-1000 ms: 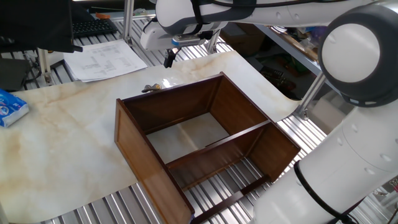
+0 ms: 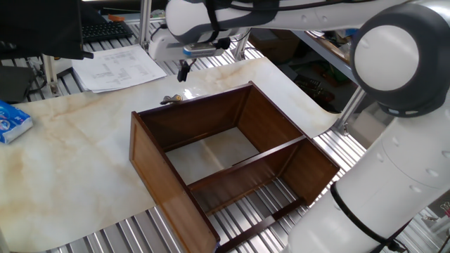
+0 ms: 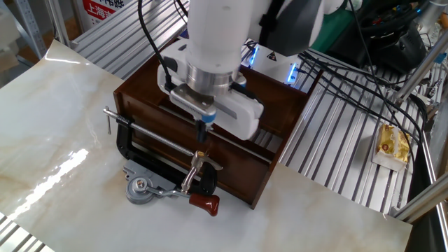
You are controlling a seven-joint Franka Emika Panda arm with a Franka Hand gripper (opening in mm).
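My gripper (image 2: pixel 184 72) hangs in the air beyond the far side of a brown wooden frame (image 2: pixel 160 165) in exterior view 1. In exterior view 2 the dark fingertips of the gripper (image 3: pixel 201 131) point down, overlapping the frame's wall in the picture. Whether its fingers are apart or together is too small to make out, and no held object shows. Beside that wall lie a black bar clamp (image 3: pixel 128 143) with a steel screw, and a grey metal tool (image 3: pixel 140 189) with a reddish-brown handle (image 3: pixel 204 204). Only a small brass-coloured piece (image 2: pixel 171 100) shows behind the frame in exterior view 1.
Papers (image 2: pixel 116 68) lie at the back left, and a blue packet (image 2: pixel 13 123) sits at the left edge. The marbled board (image 2: pixel 63 169) is clear left of the frame. Cables and a small yellowish box (image 3: pixel 392 147) are on the slatted table.
In exterior view 1 my arm and gripper have shifted a little left and slightly down over the last second. The wooden frame has not moved.
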